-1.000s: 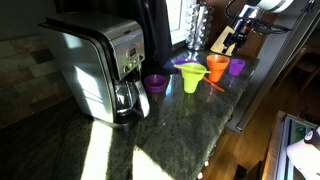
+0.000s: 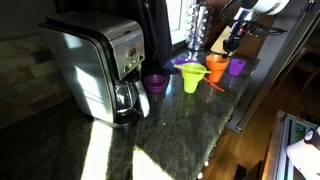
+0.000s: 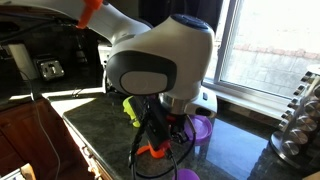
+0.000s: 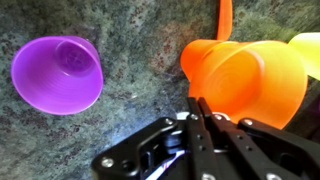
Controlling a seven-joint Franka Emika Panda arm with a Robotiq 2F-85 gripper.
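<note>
My gripper is shut, with nothing seen between its fingers. In the wrist view its tips lie over the near left edge of an orange cup [image 4: 262,85]; whether they touch it, I cannot tell. A purple cup [image 4: 57,75] stands apart to the left, its mouth facing the camera. Exterior view 1 has the gripper [image 2: 232,46] above and behind the orange cup [image 2: 216,68] and the purple cup [image 2: 236,67], at the counter's far end. The arm covers much of exterior view 2, where the purple cup [image 3: 187,174] shows only in part.
A green cup [image 2: 191,82] stands beside the orange one, and an orange handle [image 2: 212,84] juts toward the counter edge. A purple bowl [image 2: 156,83] and a coffee maker [image 2: 113,66] are further left. Clear counter [image 2: 165,140] lies in front.
Over the last second the arm has shifted slightly near the orange and purple cups. The cups on the counter look unmoved.
</note>
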